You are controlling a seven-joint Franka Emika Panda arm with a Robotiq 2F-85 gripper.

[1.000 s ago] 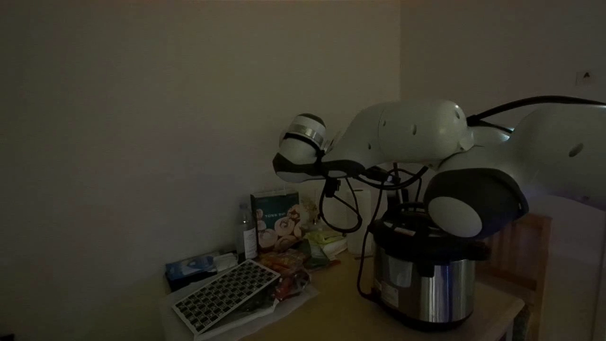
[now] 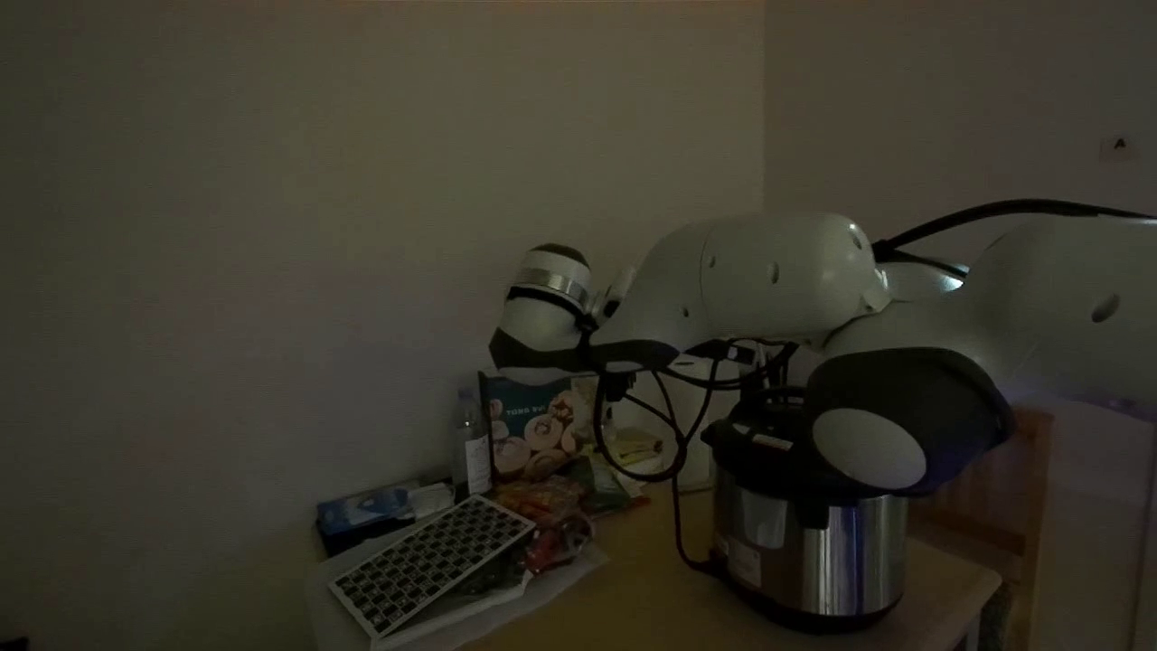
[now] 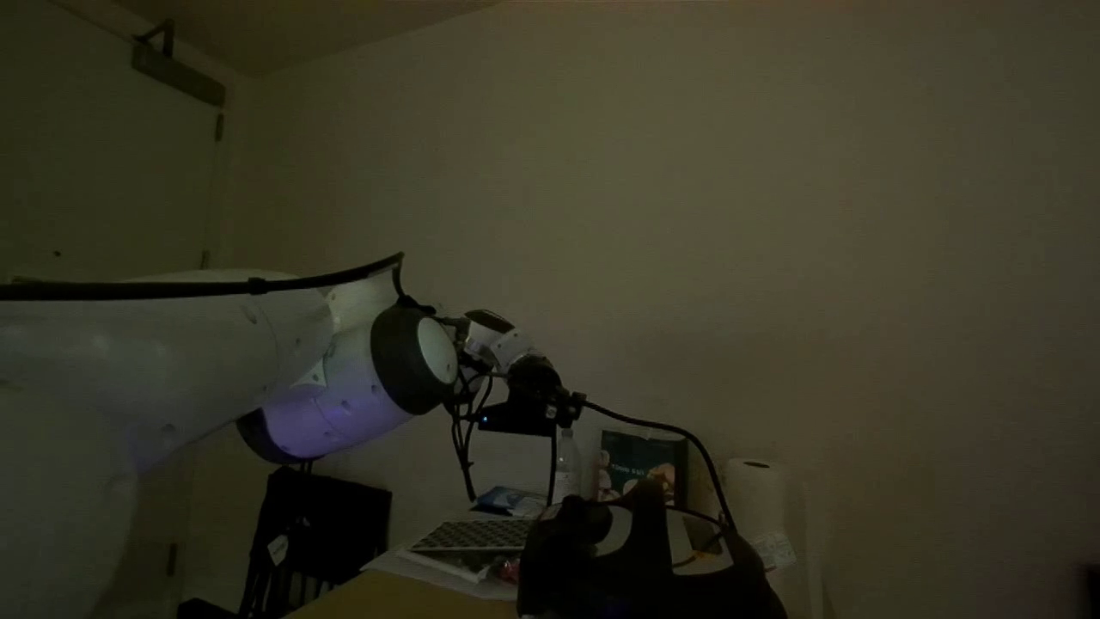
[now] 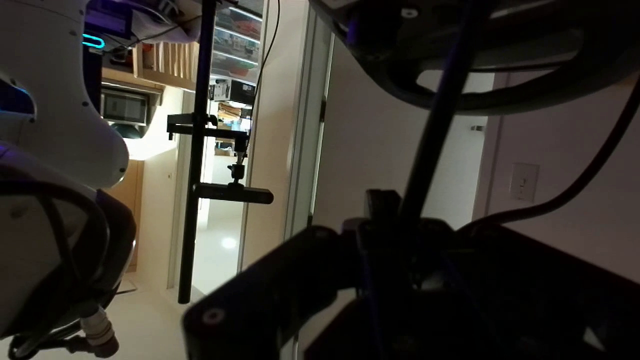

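Low in the wrist view, my gripper is dark and shut on a black cord (image 4: pixel 433 129). One stretch of the cord runs up from the fingertips and another bends away to the right. Exterior view 2 has the gripper (image 3: pixel 567 404) in the air above the table, the cord (image 3: pixel 660 425) arching down from it toward the dark lidded cooker (image 3: pixel 650 578). That steel cooker (image 2: pixel 824 559) stands at the table's right side in exterior view 1, where the cord (image 2: pixel 678 510) hangs down to its base. The arm hides the fingers there.
A black-and-white grid panel (image 2: pixel 434 564), a clear bottle (image 2: pixel 472 450), a blue packet (image 2: pixel 369 506), a food box (image 2: pixel 531 429) and several bags crowd the table's left and back. Bare tabletop (image 2: pixel 640 586) lies in front of the cooker. A paper towel roll (image 3: pixel 755 495) stands behind.
In exterior view 1, the forearm and wrist have moved left and somewhat lower. The hanging cord has shifted with them; the cooker and table items stay put.
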